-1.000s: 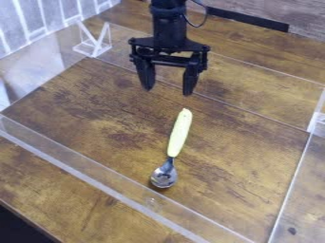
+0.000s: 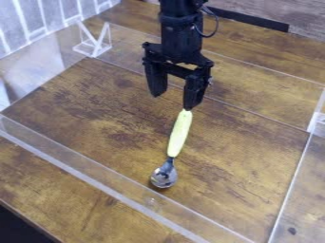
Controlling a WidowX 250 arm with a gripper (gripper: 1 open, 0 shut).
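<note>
A scoop with a pale yellow handle (image 2: 181, 133) and a round metal head (image 2: 164, 177) lies on the wooden table, its handle pointing toward the back. Just behind the handle's end, my black gripper (image 2: 176, 87) hangs above the table, its two fingers spread wide and open with nothing between them.
Clear plastic edging borders the wooden work area (image 2: 89, 114) at the front, left and right. A small clear plastic stand (image 2: 94, 40) sits at the back left. The table around the scoop is clear.
My gripper has come forward and down in the view, closer to the end of the yellow handle. The scoop has not moved.
</note>
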